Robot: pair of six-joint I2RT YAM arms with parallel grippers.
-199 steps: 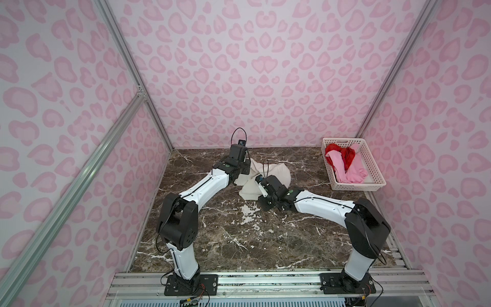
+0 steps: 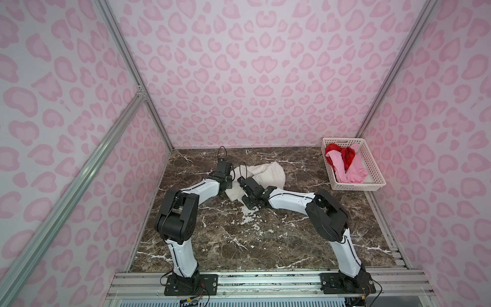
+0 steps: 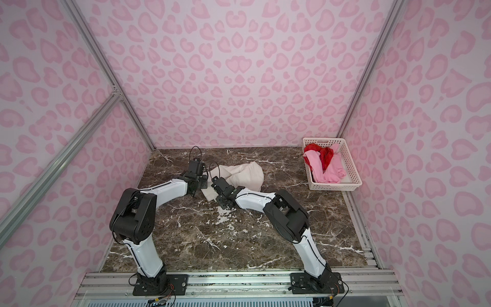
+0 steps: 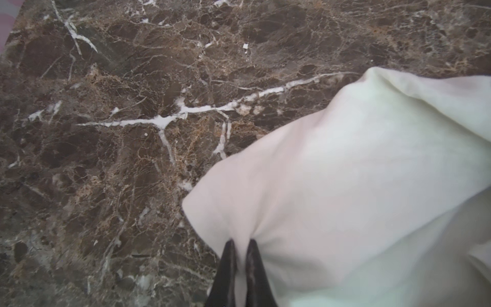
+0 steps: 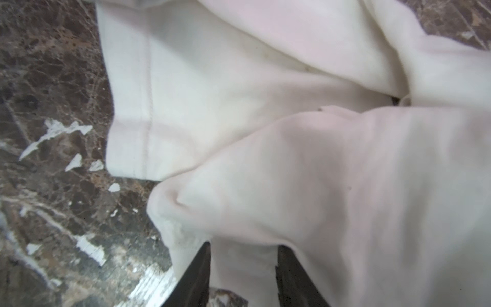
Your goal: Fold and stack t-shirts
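Note:
A crumpled white t-shirt (image 2: 268,175) lies in the middle of the marble table, its folds and a hemmed edge (image 5: 127,138) showing in the right wrist view. My left gripper is shut on a corner of the shirt at its left side, with creases running from the pinched cloth. My right gripper stands open low over the shirt's near part, beside a rolled fold of cloth; I cannot tell whether cloth lies between its fingers or only beneath them. In both top views the arms partly hide the shirt.
A white plastic basket (image 2: 376,174) with red (image 2: 349,156) and pink garments (image 2: 358,171) stands at the back right. The table (image 2: 230,240) is bare at the front and far left. Patterned walls enclose the table.
Over the last second both grippers have moved leftward, the left one also toward the front. The shirt has shifted a little left, and the right arm has swung inward.

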